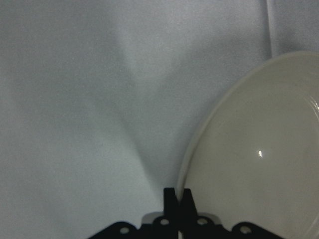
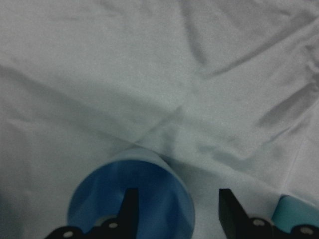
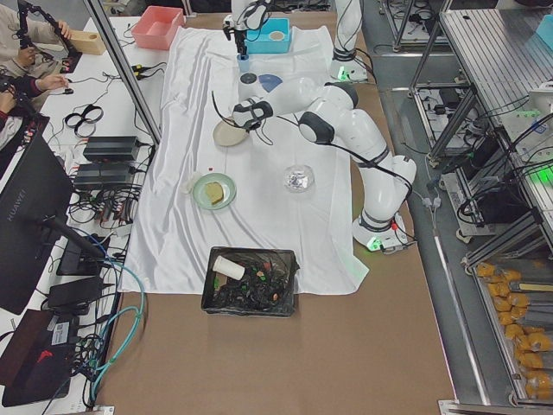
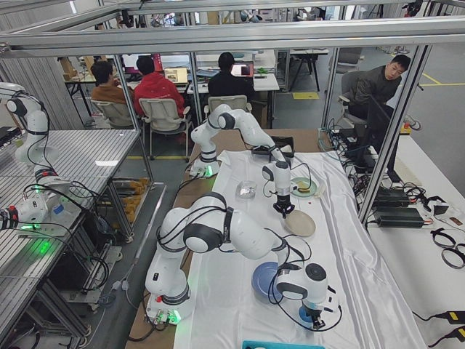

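My left gripper is at the rim of a cream plate (image 1: 254, 144), its fingertips close together on that rim; in the camera left view the plate (image 3: 225, 137) lies beyond a green plate (image 3: 225, 191) holding a yellow sponge-like piece (image 3: 213, 192). My right gripper stands open over a blue cup (image 2: 159, 194), one finger above its inside, the other outside. A blue bowl (image 4: 265, 278) sits between the two arms on the white cloth.
A teal bin (image 3: 263, 41) is at the far end, beside the right gripper. A black bin (image 3: 249, 303) with a white cylinder and scraps stands at the near edge. A clear item (image 3: 299, 177) lies right of the green plate. The cloth's near middle is clear.
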